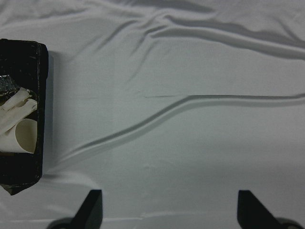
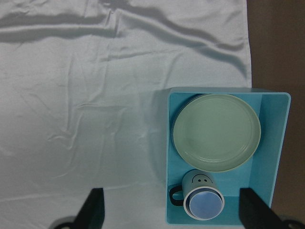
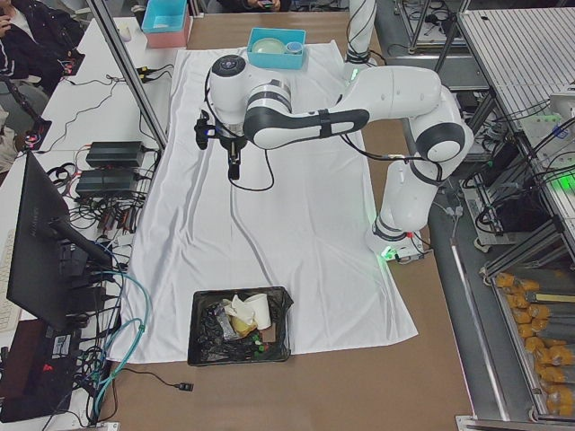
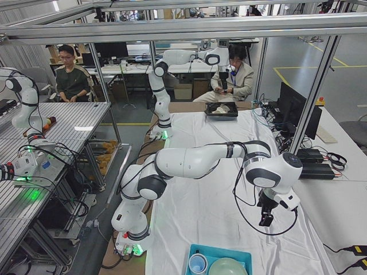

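Observation:
My left gripper hangs open above the white cloth, nothing between its fingers. To its left in the left wrist view lies a black lined bin point(image 1: 40, 71) holding crumpled paper, a paper cup point(image 1: 21, 138) and wrappers. My right gripper is also open and empty, high over the other end of the cloth. Below it, toward the right in the right wrist view, sits a blue tray point(image 2: 269, 157) with stacked pale green plates point(image 2: 217, 131) and a smiley mug point(image 2: 195, 179) with a blue cup point(image 2: 205, 205) inside.
The middle of the cloth point(image 3: 252, 224) is clear. Monitors, black boxes point(image 3: 108, 166) and tangled cables line one side on the neighbouring table. A metal-topped bench point(image 3: 503, 63) stands on the other side. Two people point(image 4: 69, 80) sit beyond the tables.

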